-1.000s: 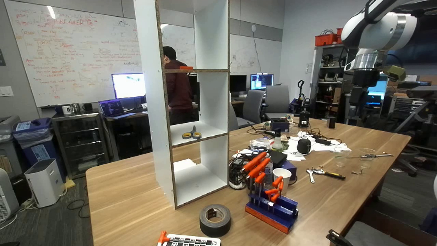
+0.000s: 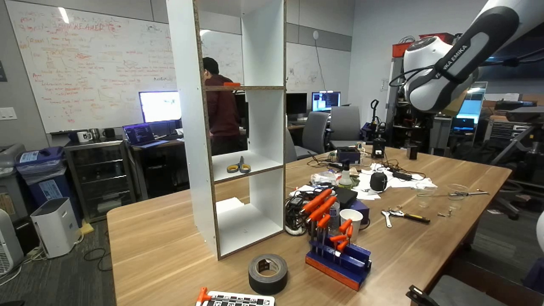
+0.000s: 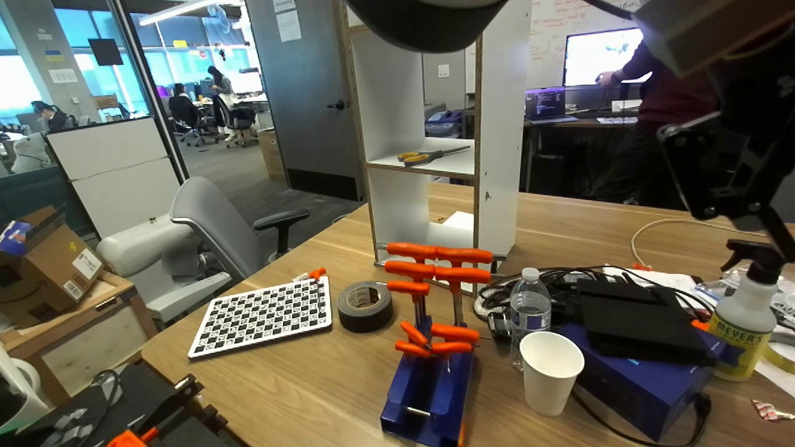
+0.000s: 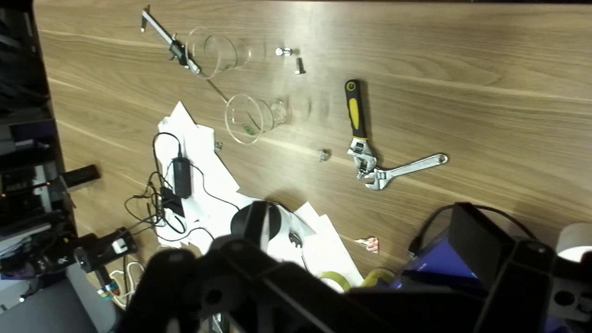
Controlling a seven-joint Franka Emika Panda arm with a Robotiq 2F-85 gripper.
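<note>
In the wrist view my gripper looks open, its dark fingers [image 4: 256,225] wide apart at the bottom with nothing seen held between them. It hangs above the table, over the clutter of paper and boxes. Exterior view 2 shows part of it at the upper right, while in exterior view 1 the arm hides it. On the table, two adjustable wrenches [image 4: 413,166] lie with their heads together, one with a black and yellow handle [image 4: 355,108]. Two clear cups [image 4: 244,119] stand upright near a caliper [image 4: 176,50].
A tall white shelf [image 2: 275,127] holds scissors [image 2: 238,166]. Near it are black tape [image 2: 267,274], a blue stand of orange-handled hex keys [image 2: 339,260], a white paper cup [image 3: 549,372], a bottle [image 3: 530,309] and a spray bottle [image 3: 745,320]. The table's front left has a checkered board on it.
In exterior view 1 the arm has swung nearer the camera and lower; its forearm now slants down from the upper right and the gripper is hidden. Objects on the table look unmoved.
</note>
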